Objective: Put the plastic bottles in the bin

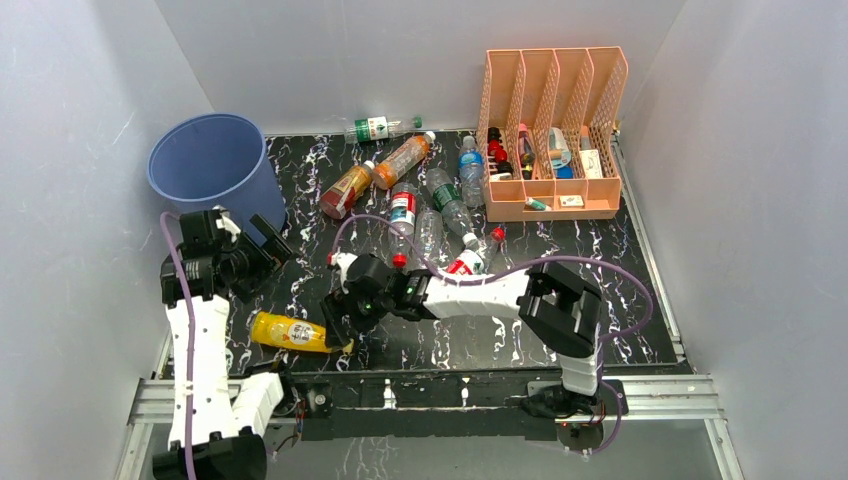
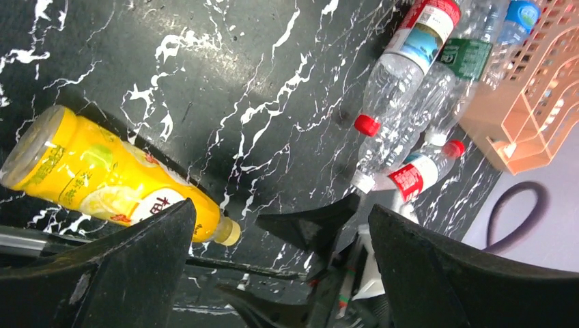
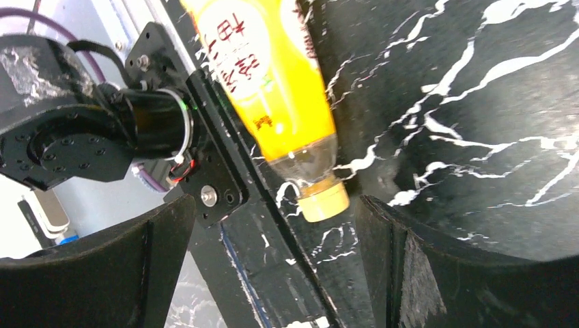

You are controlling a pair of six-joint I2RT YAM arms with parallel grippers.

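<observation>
A yellow plastic bottle (image 1: 290,331) lies on its side at the front left. My right gripper (image 1: 335,318) stands open over its capped end; in the right wrist view the cap (image 3: 323,201) sits just beyond and between the fingertips. My left gripper (image 1: 272,242) is open and empty, beside the blue bin (image 1: 210,170); in the left wrist view the yellow bottle (image 2: 109,171) lies below it. Several other bottles (image 1: 402,215) lie loosely grouped across the middle and back. The bin's inside looks empty where visible.
A peach organizer (image 1: 555,200) with small items stands at the back right. Grey walls (image 1: 740,180) surround the dark marbled table (image 1: 630,340). The front rail (image 1: 430,390) runs close below the yellow bottle. Purple hoses loop over both arms.
</observation>
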